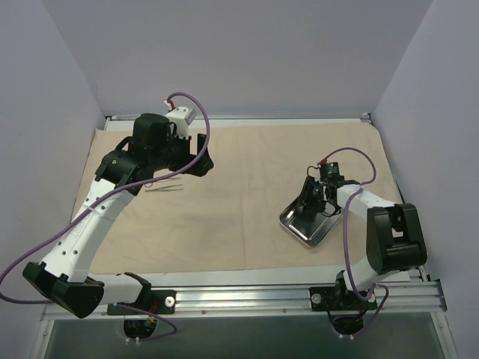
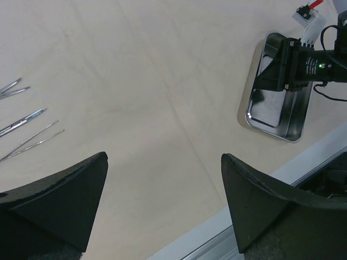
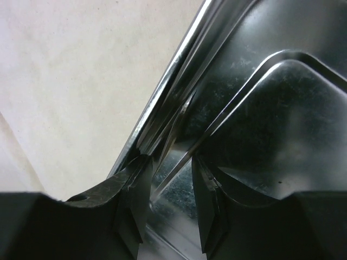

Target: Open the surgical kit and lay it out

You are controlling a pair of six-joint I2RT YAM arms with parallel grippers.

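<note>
The metal tray (image 1: 303, 230) lies at the right of the cloth. My right gripper reaches down into it beside one long wall. Its fingers stand apart, and a thin shiny instrument (image 3: 174, 130) lies along the wall between and beyond them; the frames show no clear grip on it. My left gripper is open and empty above the cloth. At the left side of the cloth lie a pair of tweezers (image 2: 35, 143), a slim pointed instrument (image 2: 23, 122) and the tips of another instrument (image 2: 13, 91), partly cut off in the left wrist view.
The beige cloth (image 1: 224, 217) is bare across its middle, between the instruments and the tray. Purple cables (image 1: 348, 239) loop above both arms. A metal rail (image 1: 232, 297) runs along the front edge.
</note>
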